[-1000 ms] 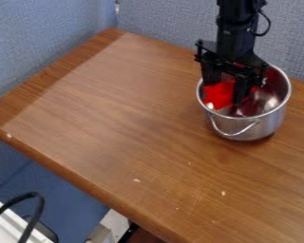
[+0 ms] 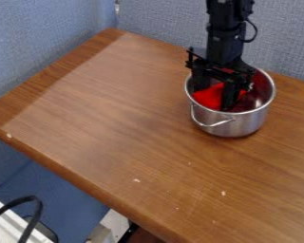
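Note:
A shiny steel pot (image 2: pixel 242 121) with a wire handle stands at the right rear of the wooden table (image 2: pixel 117 133). My black gripper (image 2: pixel 220 84) reaches down into it from above. A red object (image 2: pixel 212 97) is inside the pot, partly hidden by the gripper and the rim. The fingertips are dark against the pot's interior, so I cannot see clearly whether they close on the red object or on something else.
Blue-grey padded walls border the table at the left and back. The left and front of the tabletop are clear. A white item with a black cable lies below at the bottom left.
My gripper and the pot have both shifted left by a short way, with the red object still inside the pot.

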